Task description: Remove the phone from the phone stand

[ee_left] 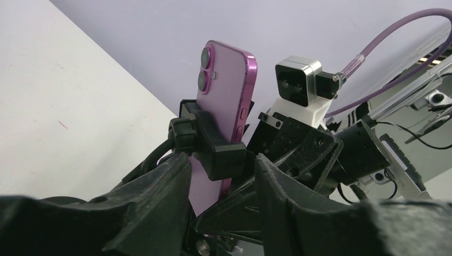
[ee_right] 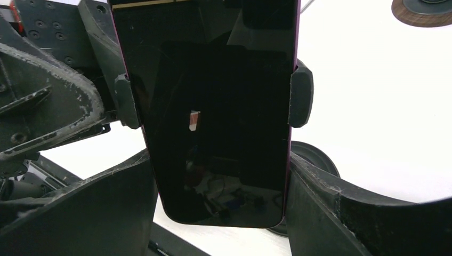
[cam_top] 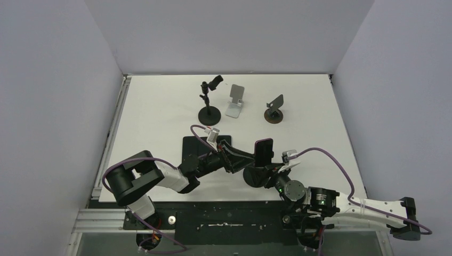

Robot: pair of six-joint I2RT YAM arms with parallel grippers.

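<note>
A pink phone (cam_top: 263,151) (ee_left: 226,80) (ee_right: 213,122) stands upright in the clamp (ee_left: 226,160) of a black stand with a round base (cam_top: 250,177). My left gripper (cam_top: 245,160) is beside the clamp from the left, its fingers apart around the clamp's near end; whether it touches is unclear. My right gripper (cam_top: 266,170) is at the phone's lower part, a finger along each side edge, the screen facing its camera. Whether those fingers grip it firmly cannot be seen.
At the back stand a black stand (cam_top: 209,114), a silver stand (cam_top: 236,101) and a stand on a wooden base (cam_top: 274,109). A black pad (cam_top: 189,146) lies under my left arm. The table's right side is mostly clear.
</note>
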